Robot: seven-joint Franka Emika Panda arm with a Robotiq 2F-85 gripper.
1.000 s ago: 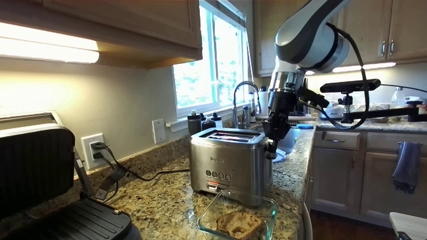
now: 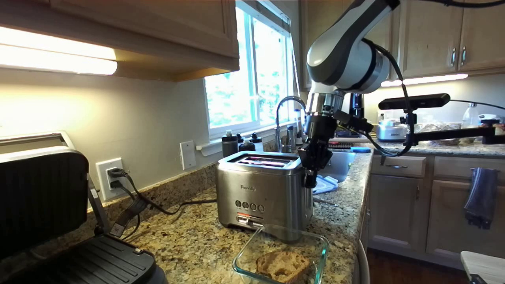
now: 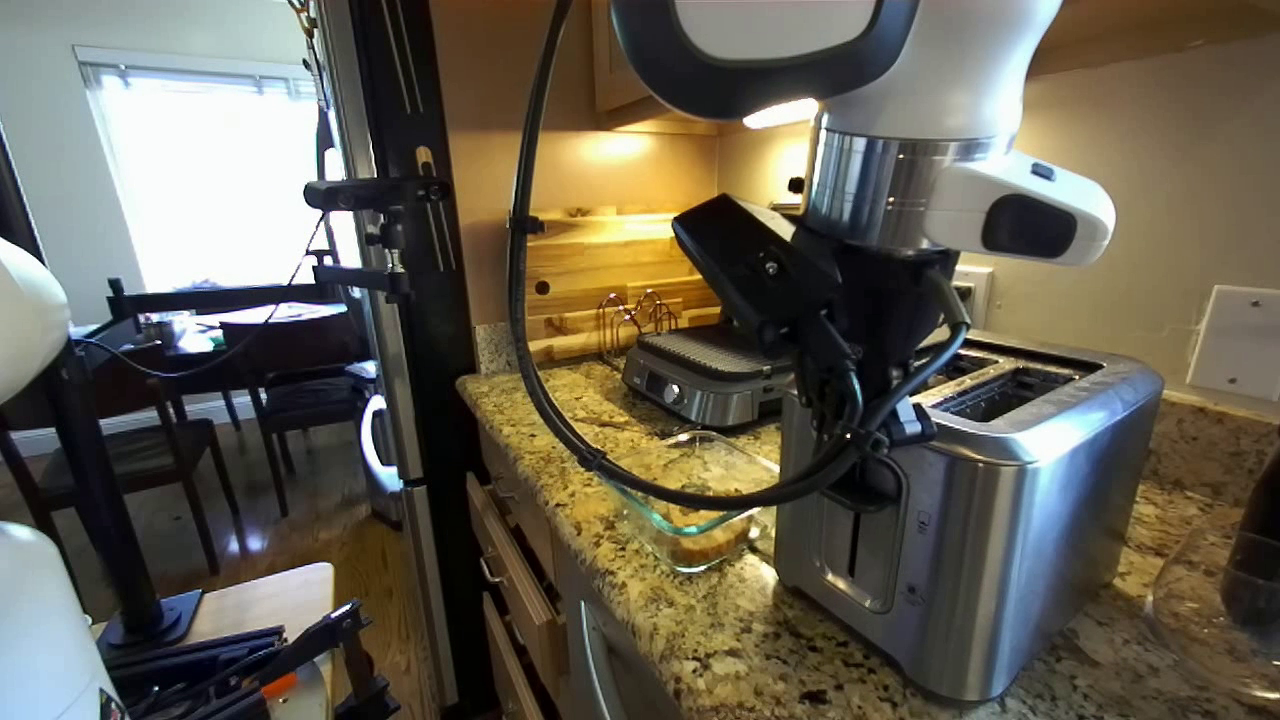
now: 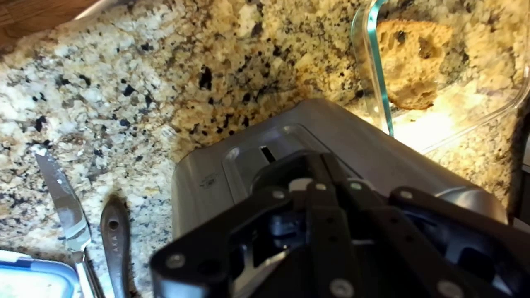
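A steel two-slot toaster (image 2: 260, 196) stands on the granite counter. At its end face, by the slotted panel (image 3: 849, 564), is my gripper (image 2: 310, 180), pointing down with its fingers together. It looks pressed against that end, though the contact itself is hard to see. In the wrist view my gripper is shut, with nothing visible between its fingers. A slice of bread (image 2: 282, 266) lies in a clear glass dish (image 2: 324, 258) beside the toaster. The toaster's top slots (image 3: 1020, 390) show in the second exterior view.
An open contact grill (image 2: 45, 201) stands at the left. In the wrist view a knife (image 4: 66, 201) and a dark-handled utensil (image 4: 115, 241) lie on the counter near a blue-edged container (image 4: 37, 273). The toaster's cord (image 2: 182, 206) runs to the wall outlet.
The arm and gripper have moved left in the first exterior view, toward the wall. The toaster has shifted the same way by a small amount. Dish and bread have stayed put.
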